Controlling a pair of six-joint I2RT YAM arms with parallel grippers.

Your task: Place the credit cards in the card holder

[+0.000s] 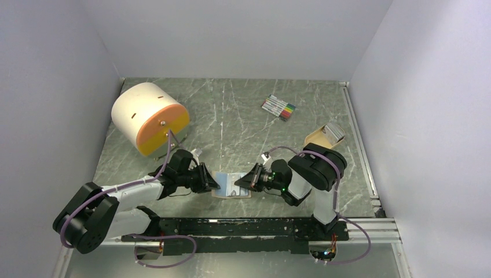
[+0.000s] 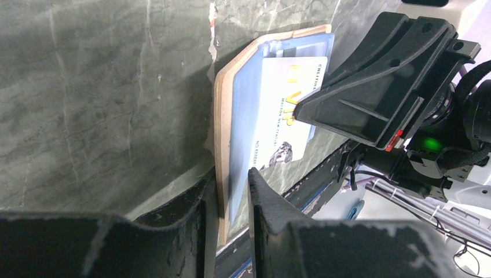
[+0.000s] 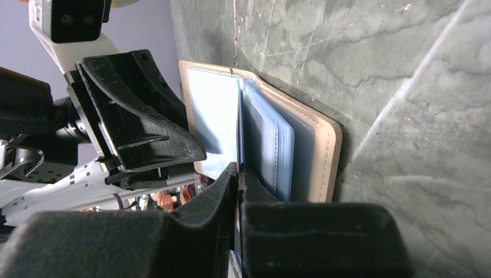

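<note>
The open card holder (image 1: 223,191), tan outside with pale blue sleeves, lies on the table between both grippers. A white card (image 2: 288,92) with yellow lettering rests against its blue inner side. My left gripper stands open, its fingers on either side of the holder's near edge without gripping it. My right gripper reaches into the fold with its fingers close together. At the card's edge, a right fingertip (image 2: 307,110) meets it in the left wrist view. Whether the right fingers pinch the card or a sleeve is hard to make out.
A tan box (image 1: 315,138) holding grey-white cards stands at the right. Coloured markers (image 1: 278,108) lie at the back, and a big cream drum with an orange end (image 1: 157,123) stands at the left. Open table stretches behind the holder.
</note>
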